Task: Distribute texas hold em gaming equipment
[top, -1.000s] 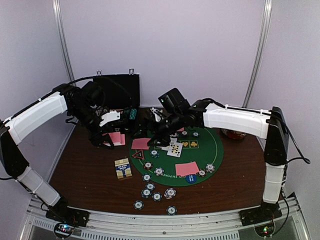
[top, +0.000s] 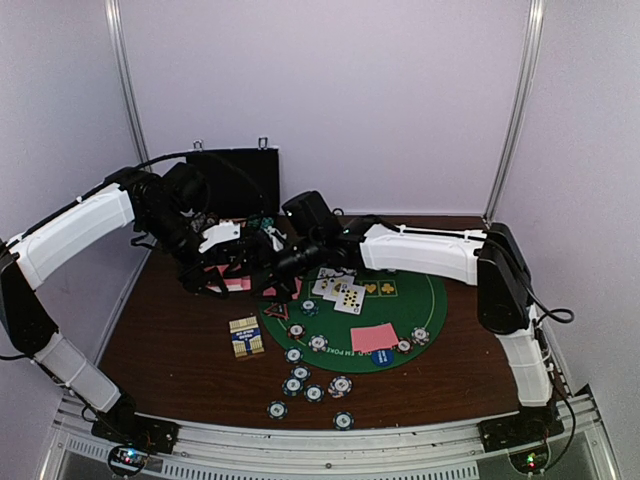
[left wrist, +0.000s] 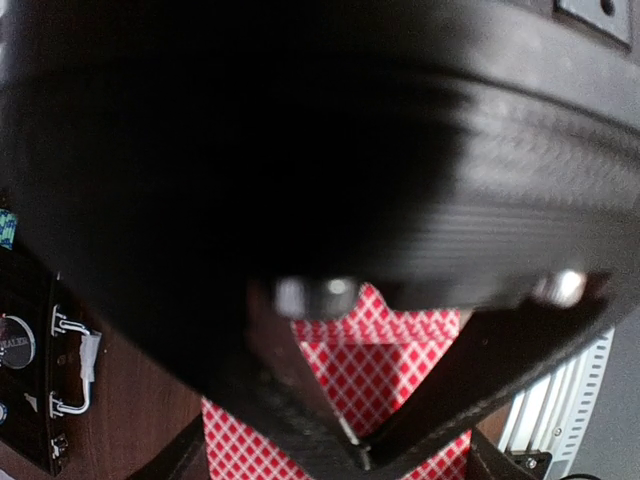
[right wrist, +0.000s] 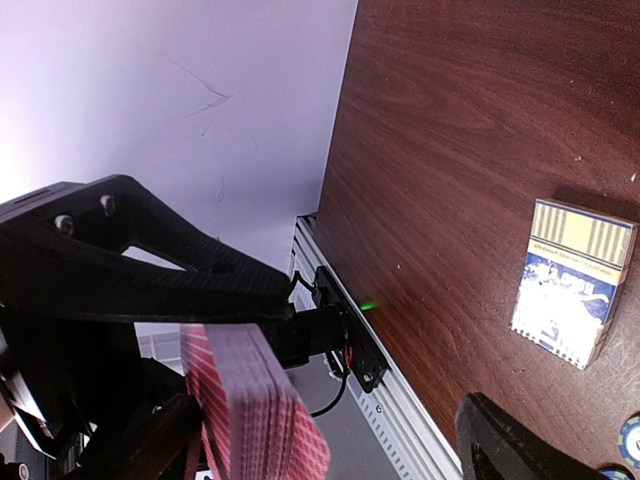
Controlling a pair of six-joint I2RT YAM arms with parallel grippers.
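Observation:
A deck of red-backed cards [left wrist: 370, 375] is clamped in my left gripper [top: 222, 282], over the left of the table. In the right wrist view the deck [right wrist: 260, 410] shows edge-on, its striped side towards the camera. Close beside it is my right gripper [top: 262, 284], open, its dark fingers [right wrist: 510, 448] wide apart; whether it touches the deck is unclear. A large black gripper body hides much of the left wrist view. Face-up cards [top: 350, 299] and a pink-backed pair [top: 373, 338] lie on the green poker mat [top: 430, 300].
A card box [right wrist: 570, 280] lies flat on bare wood left of the mat. Several chips [top: 301, 373] are scattered at the front. An open black case [top: 235, 180] stands at the back left. The table's right side is clear except for a red round object towards the back, now hidden under my right arm.
My right arm has swung left, bringing its gripper from over the mat to beside the deck. The left arm has stayed in place.

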